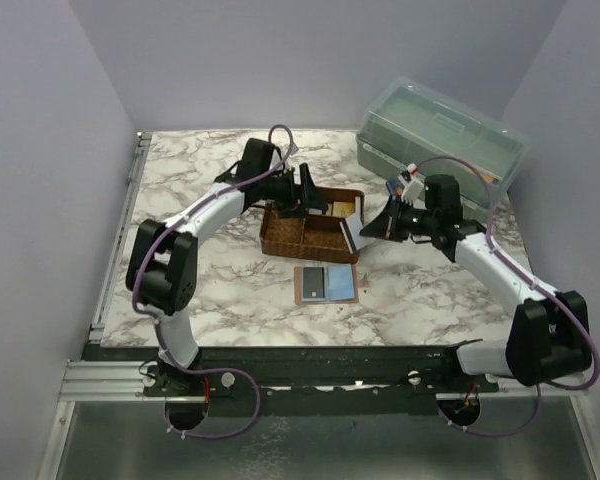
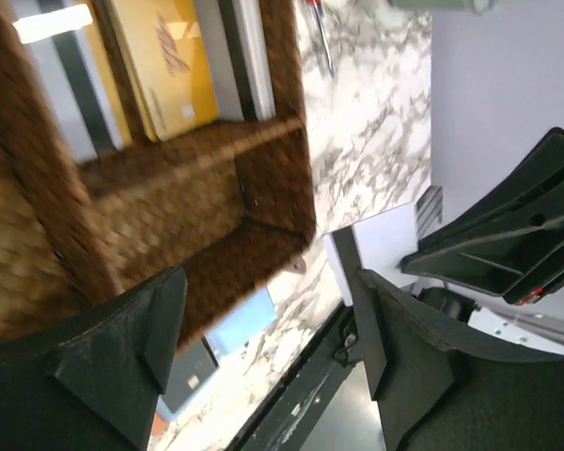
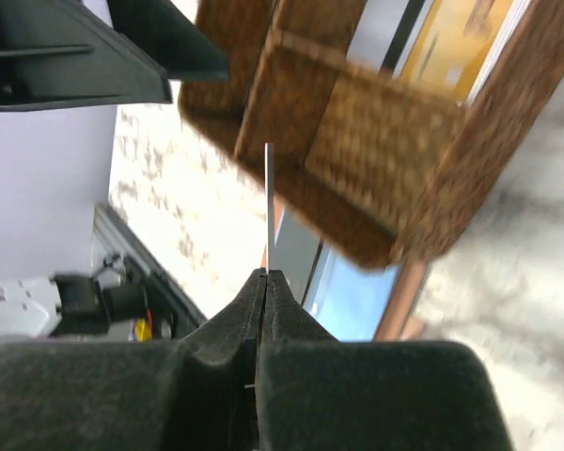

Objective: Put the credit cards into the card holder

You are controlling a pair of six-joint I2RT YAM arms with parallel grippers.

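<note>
A white card with a dark stripe (image 1: 352,230) is pinched in my right gripper (image 1: 370,229), which is shut on it at the front right of the brown compartment box (image 1: 280,240); it appears edge-on in the right wrist view. My left gripper (image 1: 302,200) hangs open over the box, with nothing seen between its fingers. Cards, including a yellow one (image 2: 180,66), stand in the box's back compartment. In front of the box lies a flat holder (image 1: 354,288) with a dark pad (image 1: 312,283) and a light blue one (image 1: 339,281).
A clear green lidded plastic box (image 1: 440,140) occupies the back right, with small items beside it. The table (image 1: 210,300) is bare to the left and the front right. Grey walls enclose the sides and back.
</note>
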